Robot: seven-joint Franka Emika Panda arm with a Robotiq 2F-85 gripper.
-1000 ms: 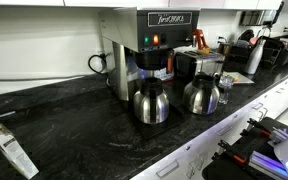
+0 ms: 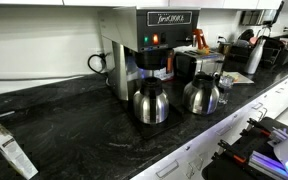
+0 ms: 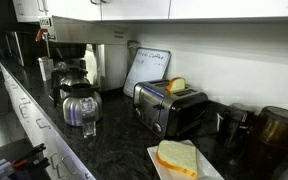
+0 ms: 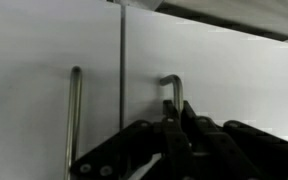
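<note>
In the wrist view a bar-shaped metal cabinet handle (image 4: 175, 88) rises from between the black fingers of my gripper. The gripper is shut on it, and the fingers cover the handle's lower part. A second handle (image 4: 74, 115) stands to the left, beyond the dark seam between two white fronts. In exterior view 1 my gripper is out of the picture. The grasp itself is out of view there.
On the black counter (image 2: 69, 135) stand two steel coffee pots (image 2: 151, 103) (image 2: 200, 95), one under the coffee machine (image 2: 149, 30). A glass jar (image 3: 89, 117), a toaster (image 3: 171, 109) and bread on a white tray (image 3: 210, 170) are further along. The counter's left stretch is mostly clear.
</note>
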